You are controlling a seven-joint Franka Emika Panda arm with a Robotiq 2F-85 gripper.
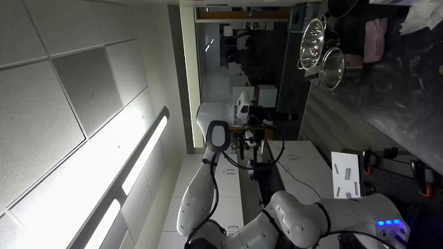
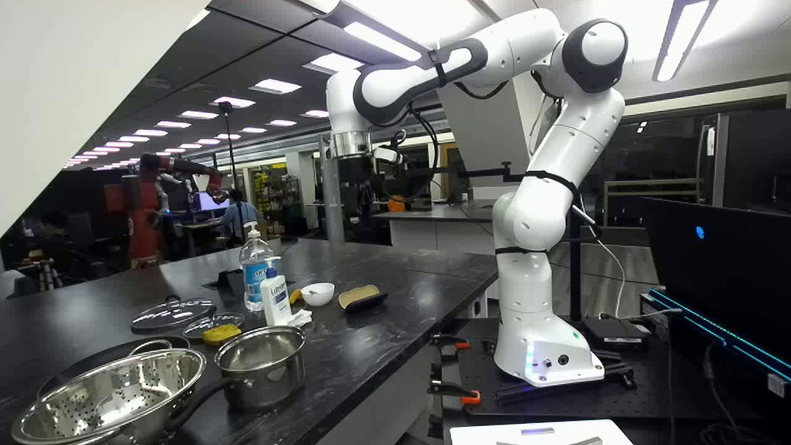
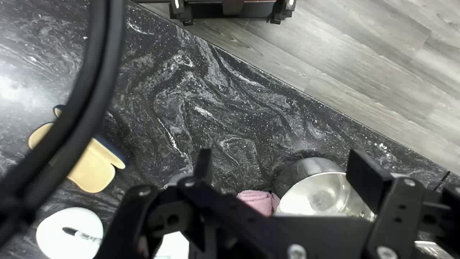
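My gripper is open high above the black countertop, its two dark fingers wide apart and nothing held between them. Below the gap, in the wrist view, lies a steel pot [image 3: 317, 185], partly covered by the gripper body, with a pink cloth [image 3: 256, 200] beside it. To the left is a tan and dark-blue mitt-like item [image 3: 92, 170], crossed by a black cable. A white bowl [image 3: 69, 235] with a marker [image 3: 82, 234] in it sits at the lower left. In exterior view 2 the gripper [image 2: 364, 204] hangs dark and indistinct.
A colander [image 2: 111, 397], a yellow sponge [image 2: 222, 334], pan lids [image 2: 172, 314], a lotion bottle [image 2: 275, 298] and a clear pump bottle [image 2: 254, 274] crowd the counter's left side. Bare countertop [image 2: 415, 271] stretches toward the arm's base. The counter edge drops to wooden floor [image 3: 371, 64].
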